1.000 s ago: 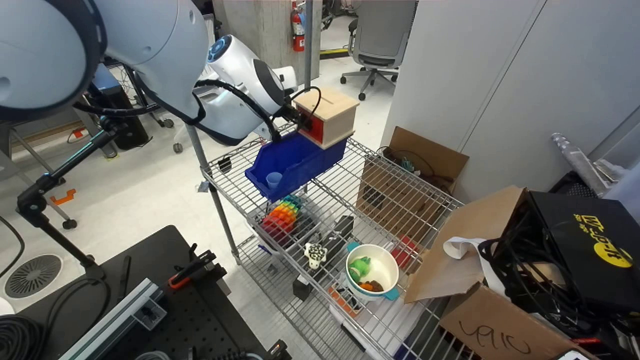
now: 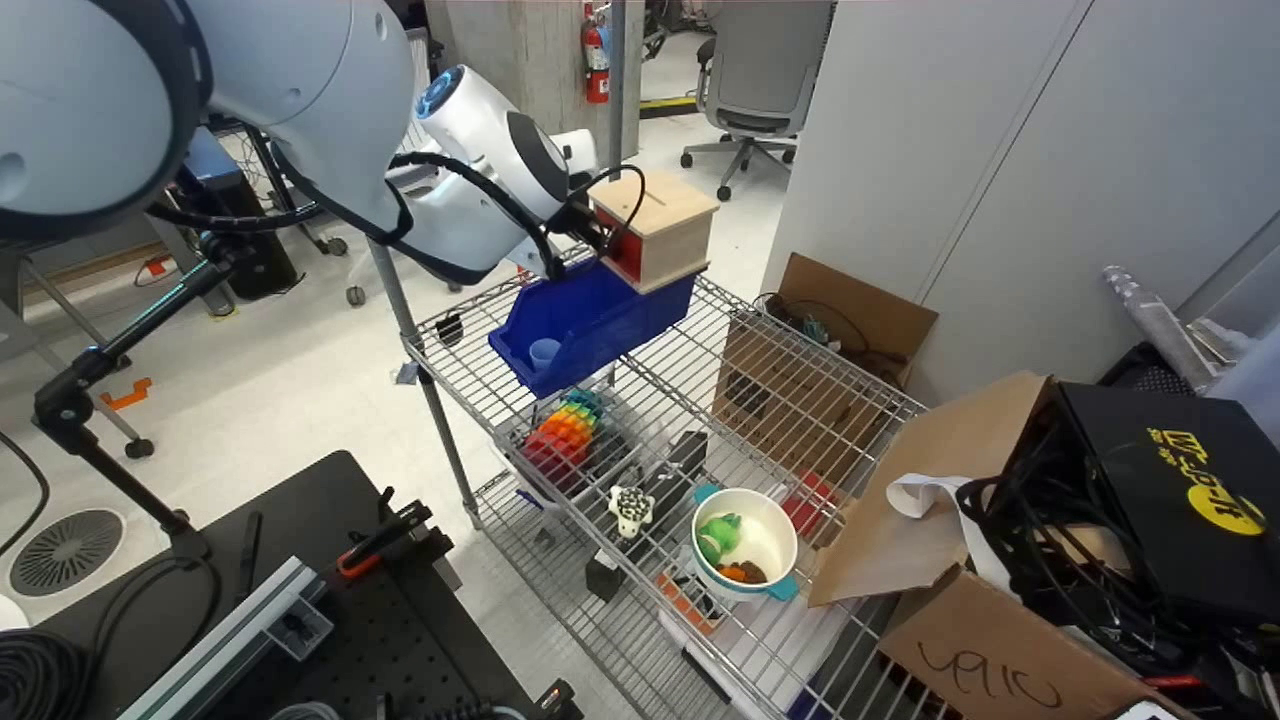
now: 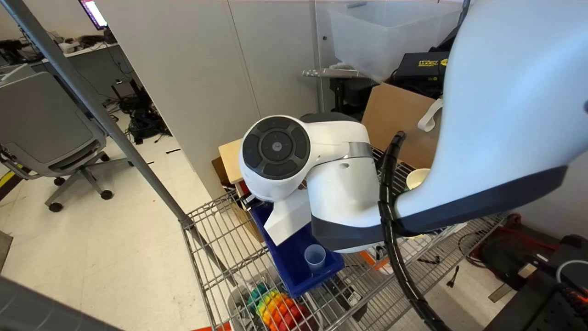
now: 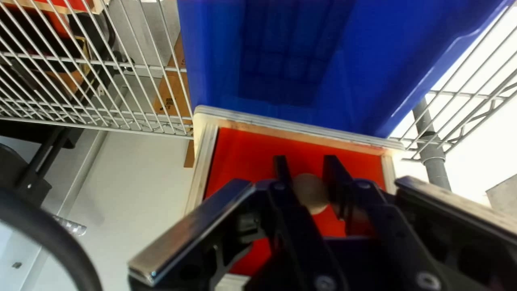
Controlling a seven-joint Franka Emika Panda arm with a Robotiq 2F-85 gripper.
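A pale wooden box (image 2: 657, 226) with a red front sits at the far end of the blue bin (image 2: 594, 324). In the wrist view, the red panel (image 4: 247, 150) is framed by wooden edges, with a round wooden knob (image 4: 311, 194) on it. My gripper is shut on this knob, one dark finger on each side. The panel's lower part is hidden behind the gripper. Inside the bin's near end stands a translucent blue cup (image 3: 315, 257). From the second exterior view, my arm covers most of the box and all of the fingers.
The bin rests on a wire shelf (image 2: 768, 396). Farther along that shelf are a cream pot (image 2: 768, 528) with toys in it and a cow-patterned toy (image 2: 630, 510). A metal post (image 3: 110, 127) rises near the box. An open cardboard box (image 2: 984, 672) stands at the right.
The blue bin and its cup have shifted very slightly toward the left and up in the picture. The hand has moved only a little, staying at the box's red front.
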